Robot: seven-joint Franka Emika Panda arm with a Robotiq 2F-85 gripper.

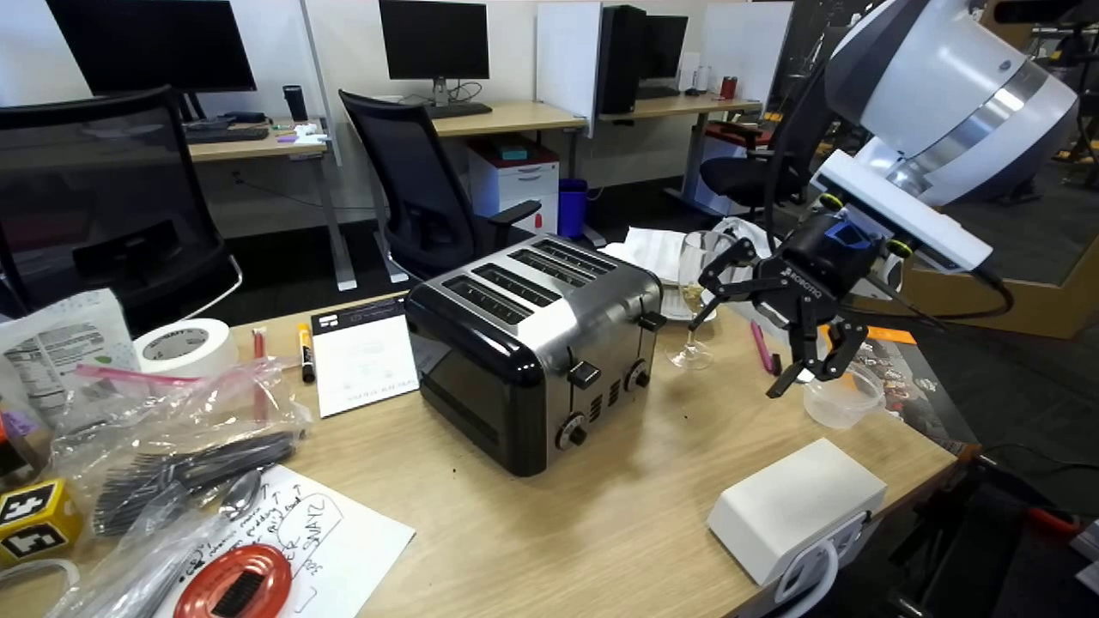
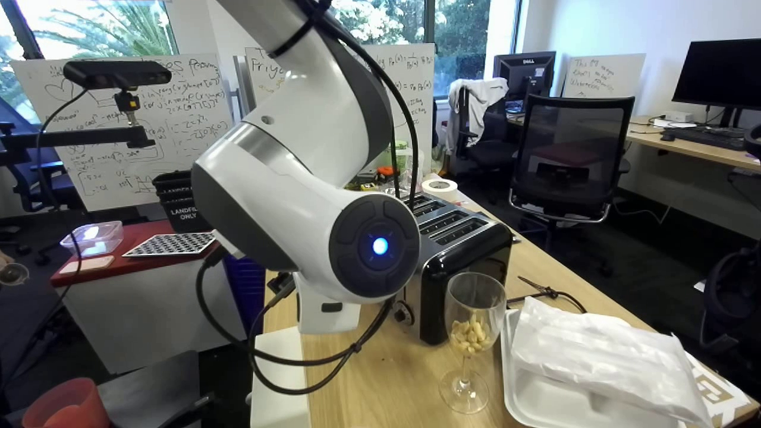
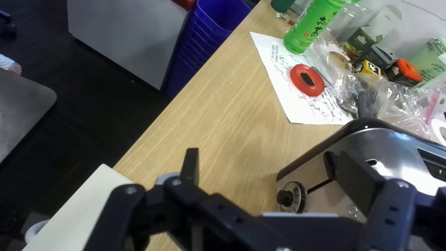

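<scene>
My gripper hangs open above the right part of the table, with nothing between its fingers. In the wrist view the two fingers stand wide apart, the right one overlapping the toaster from this angle. That toaster, black and steel with several slots, stands mid-table; its slots look empty. A stemmed glass holding pale nuts stands upright near it. In exterior view 1 the glass is partly behind a finger. Below the gripper lies a clear plastic bowl. Exterior view 2 hides the gripper behind the arm.
A white box with a cable sits at the table's front right edge. White trays with plastic wrapping lie past the glass. On the left are a red disc, paper, bags and a tape roll. Bare wood lies before the toaster.
</scene>
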